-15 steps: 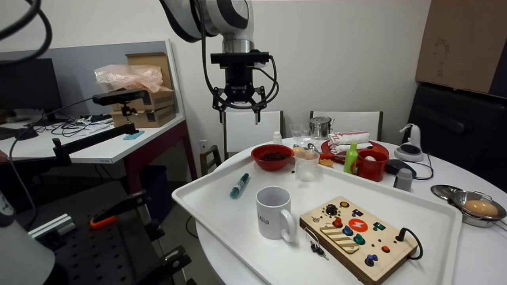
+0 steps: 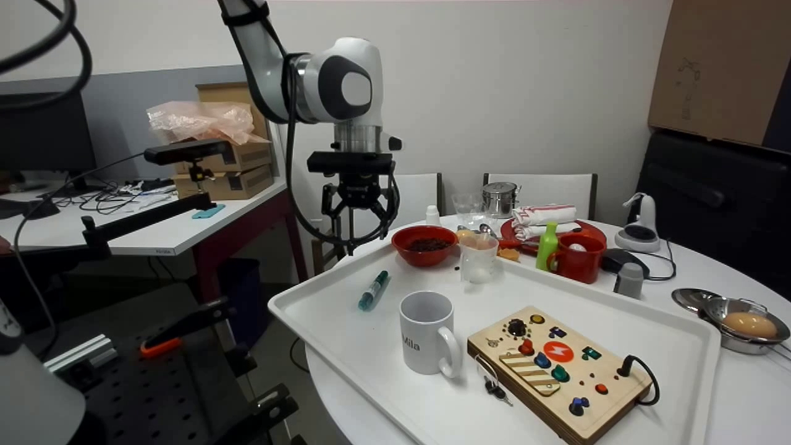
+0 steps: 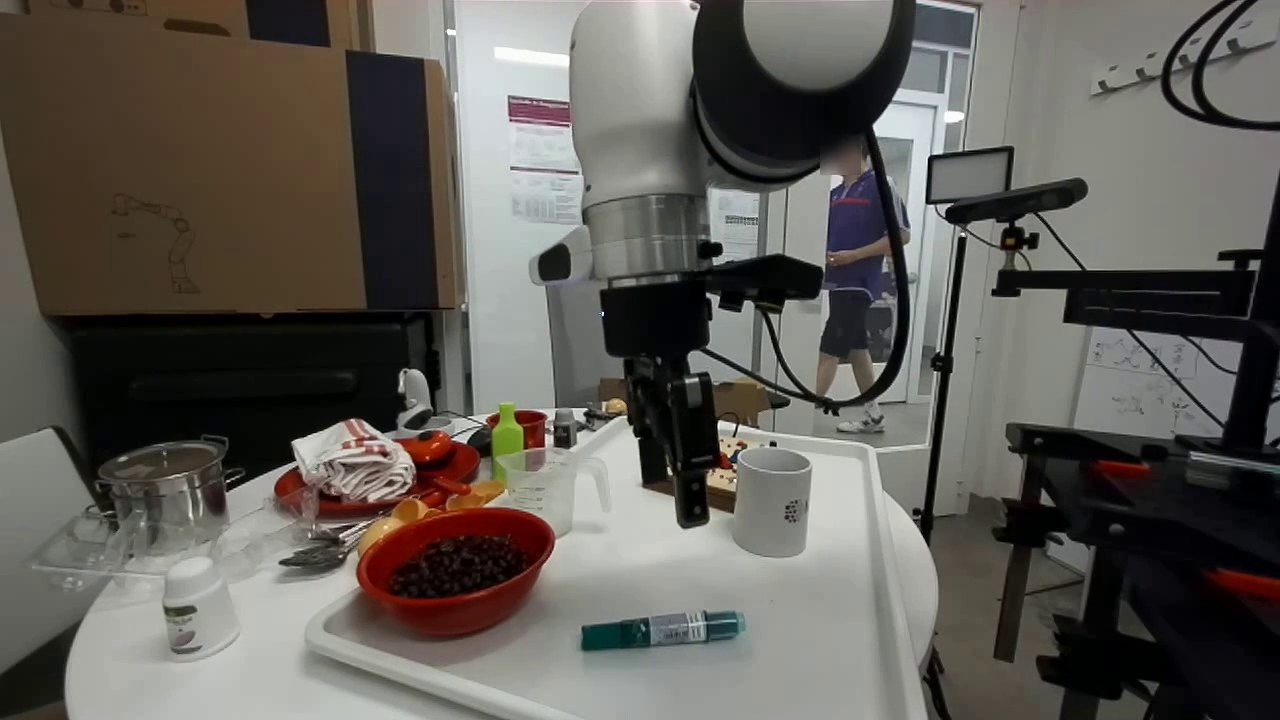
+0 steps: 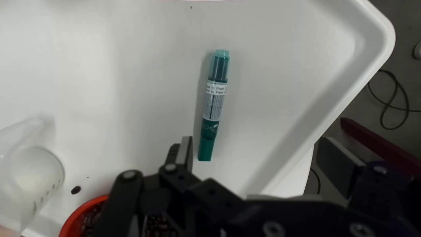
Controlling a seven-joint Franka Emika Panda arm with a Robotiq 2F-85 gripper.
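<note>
A green marker [image 4: 213,104] with a pale label lies flat on the white tray [image 4: 276,71]; it also shows to the right of the red bowl in exterior view 2. Above the tray hangs my gripper [image 2: 348,248], fingers pointing down. In the wrist view the gripper has its fingers wide apart, with no object held. One finger [image 4: 184,152] appears close to the marker's dark green end, but I am still well above it. Dark beans fill the red bowl [image 3: 456,570].
On the tray are a white mug [image 2: 427,331], a wooden switch panel [image 2: 560,371] and a clear measuring cup [image 2: 479,256]. Behind stand a green bottle [image 2: 547,245] and a red mug [image 2: 578,257]. Bare tray surrounds the marker.
My arm has come down and shifted left in exterior view 1, and the gripper has turned. The marker and the other tray items stay where they were.
</note>
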